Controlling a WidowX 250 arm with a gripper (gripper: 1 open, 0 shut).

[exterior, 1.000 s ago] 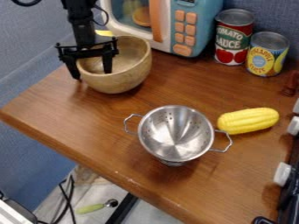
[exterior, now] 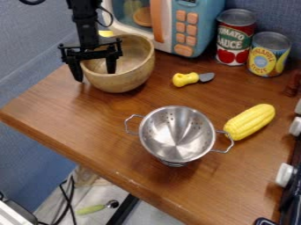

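My black gripper [exterior: 93, 63] is at the upper left, lowered at the rim and inside of a wooden bowl [exterior: 127, 74], its two fingers apart. It grips nothing. A small yellow-handled tool [exterior: 186, 79] lies on the table right of the bowl. A metal colander [exterior: 177, 139] stands near the table's middle, with a yellow corn cob [exterior: 249, 120] to its right.
A toy microwave [exterior: 193, 25] stands at the back, beside a tomato sauce can [exterior: 233, 39] and a yellow can [exterior: 268, 57]. The wooden table [exterior: 83, 127] is clear at its front left; a stove edge lines the right.
The small yellow-handled tool now shows on the table right of the bowl, where there was bare table about a second ago. My gripper has shifted slightly at the bowl.
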